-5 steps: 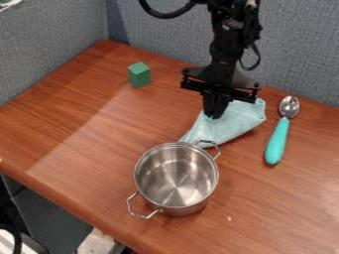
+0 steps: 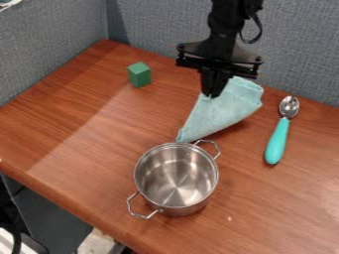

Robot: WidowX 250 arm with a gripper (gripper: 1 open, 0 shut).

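Note:
My black gripper [image 2: 212,83] is at the upper middle of the camera view, over a pale mint cloth [image 2: 224,111]. The cloth rises toward the fingertips and trails down-left to just behind the pot; the fingers are shut on it. A steel pot [image 2: 176,181] with two side handles stands at the lower middle.
A green block [image 2: 139,74] sits at the back left. A spoon with a turquoise handle [image 2: 279,139] lies at the right. The left and front right of the wooden table are otherwise clear. Grey walls stand behind.
My gripper has risen, and the cloth's top has come up with it, its lower end staying just behind the pot. The pot, block and spoon have stayed put.

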